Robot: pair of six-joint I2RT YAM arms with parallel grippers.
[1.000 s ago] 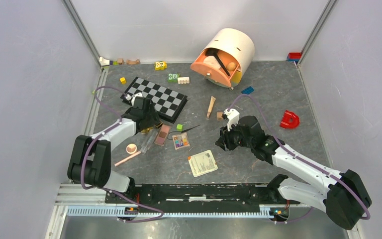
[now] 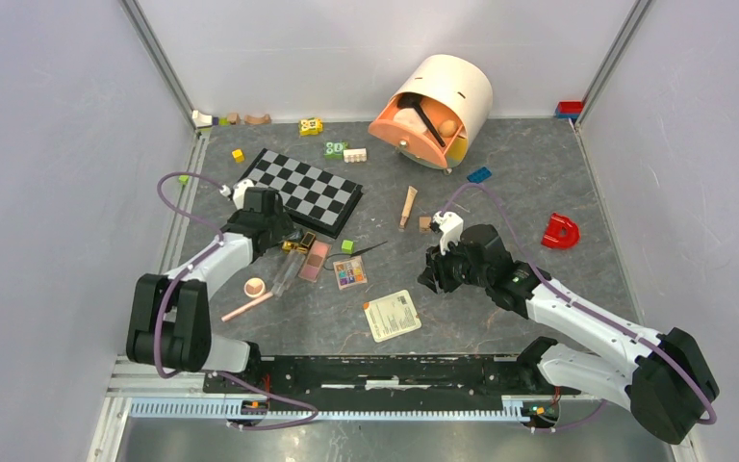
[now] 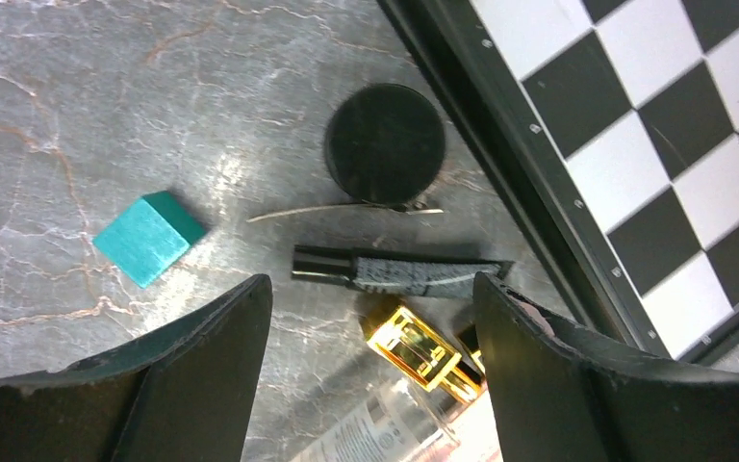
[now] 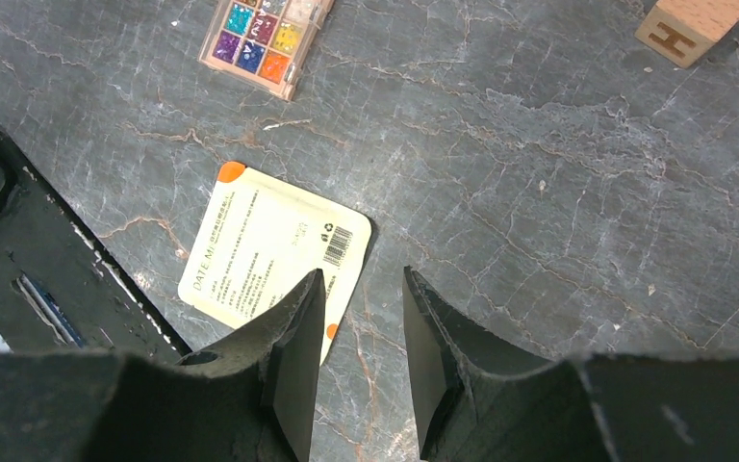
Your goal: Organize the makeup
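Note:
In the left wrist view my left gripper is open above a short black tube (image 3: 394,271). A round black lid (image 3: 385,144) lies just past the tube, and a clear bottle with a gold neck (image 3: 421,352) lies partly behind the right finger. The pink palette (image 2: 315,261), glitter palette (image 2: 350,272), beige tube (image 2: 408,207) and pink stick (image 2: 248,307) lie on the table. A cream makeup case (image 2: 465,93) lies tilted at the back, a black brush (image 2: 423,120) in its orange opening. My right gripper is part open, its fingers apart and empty.
A chessboard (image 2: 305,190) borders the left gripper's area. A teal block (image 3: 150,238) lies left of the tube. The cream card (image 2: 392,316) rests near the right gripper, and a red piece (image 2: 560,232) sits far right. Table room is free between them.
My left arm has shifted a little, its gripper now slightly left of where it was over the chessboard's near corner. The right arm and the objects look unmoved.

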